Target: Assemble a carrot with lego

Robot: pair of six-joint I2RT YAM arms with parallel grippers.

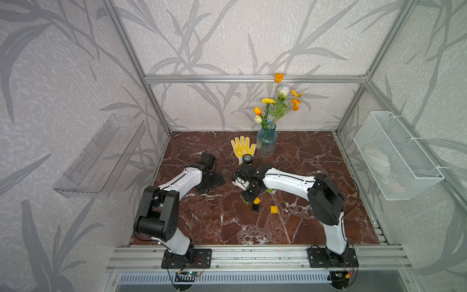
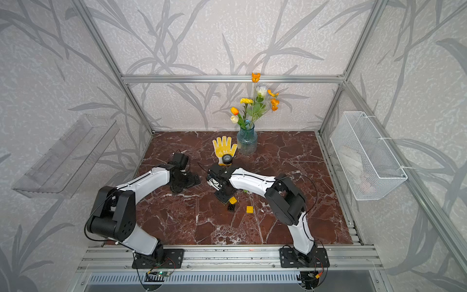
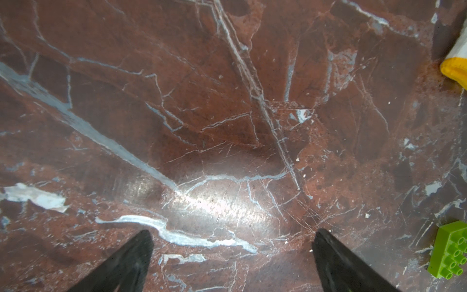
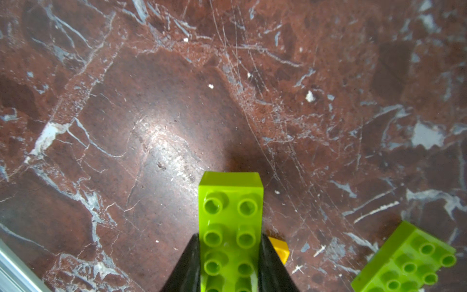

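A lime-green studded brick [image 4: 230, 228] sits between the fingers of my right gripper, which is shut on it with the studs facing the camera. Low on the right of the right wrist view lies another green brick [image 4: 406, 260]. A yellow brick [image 4: 279, 249] is partly hidden behind the right finger. From the top left, one yellow brick [image 1: 274, 209] lies apart; another yellow brick [image 1: 256, 200] and a black brick [image 1: 255, 207] lie close to my right gripper. My left gripper is open over bare tabletop, with a green brick [image 3: 450, 250] at the view's right edge.
Farther back are a yellow-and-white glove [image 1: 241, 146], a small dark round object [image 1: 247, 159] and a blue glass vase [image 1: 266, 141] of flowers. A clear tray [image 1: 80, 189] and a white mesh basket [image 1: 408, 188] flank the table. Its front left is clear.
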